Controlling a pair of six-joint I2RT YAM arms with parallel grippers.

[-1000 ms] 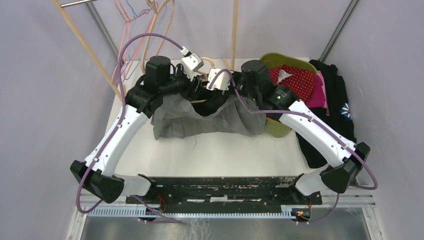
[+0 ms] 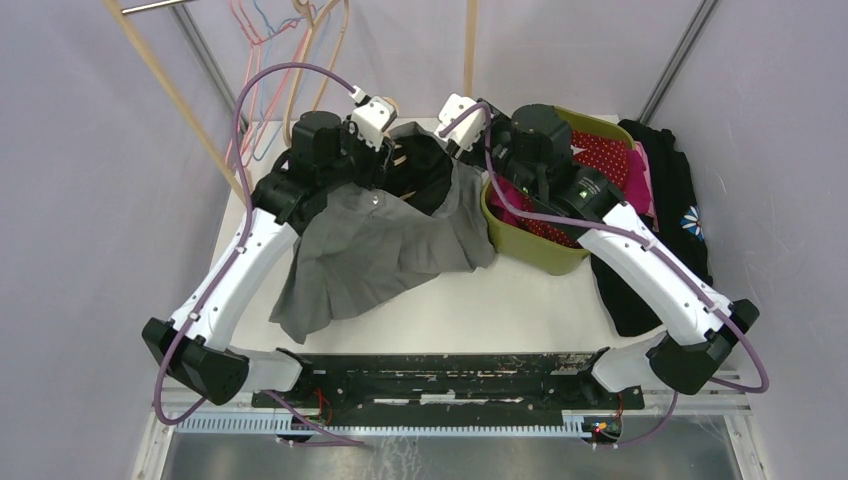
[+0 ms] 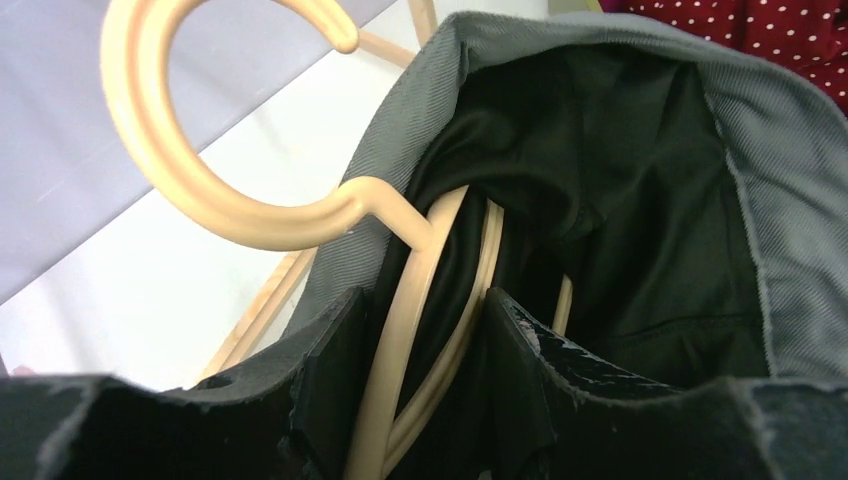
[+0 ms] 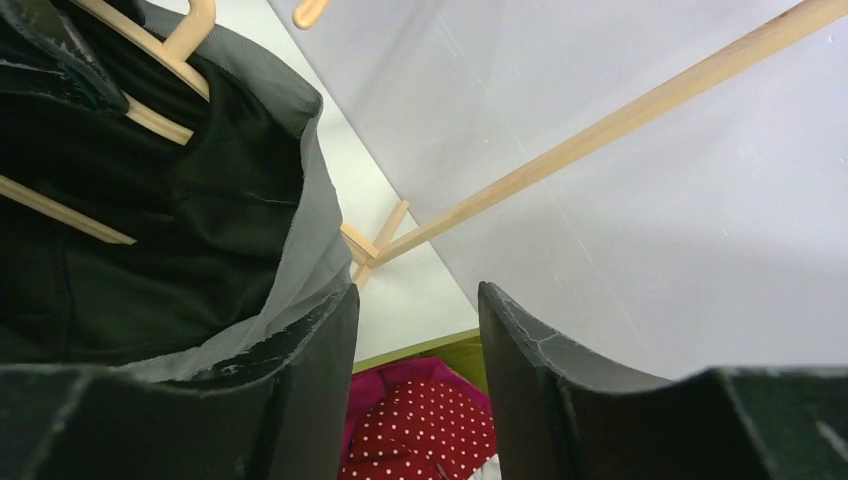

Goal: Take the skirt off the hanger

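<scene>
The grey skirt (image 2: 375, 250) with its black lining (image 3: 640, 190) lies bunched on the table, its waist gaping upward between the arms. Inside the waist is the beige hanger (image 3: 405, 325), its hook rising clear of the fabric at the upper left of the left wrist view. My left gripper is open around the hanger's bar, one finger on each side of it. My right gripper stands open beside the skirt's right edge, nothing between its fingers. How the lower waist sits on the hanger is hidden.
A green basket (image 2: 545, 255) holding red dotted cloth (image 4: 420, 425) stands right of the skirt. Black clothes (image 2: 680, 190) lie beyond it. Several hangers (image 2: 262, 90) hang from a wooden rack (image 2: 165, 75) at the back left. The front of the table (image 2: 480, 315) is bare.
My right gripper has moved away from the waist, up and to the right. The skirt's right side has shifted left, and its lower left part has sunk toward the front. The left arm has shifted slightly.
</scene>
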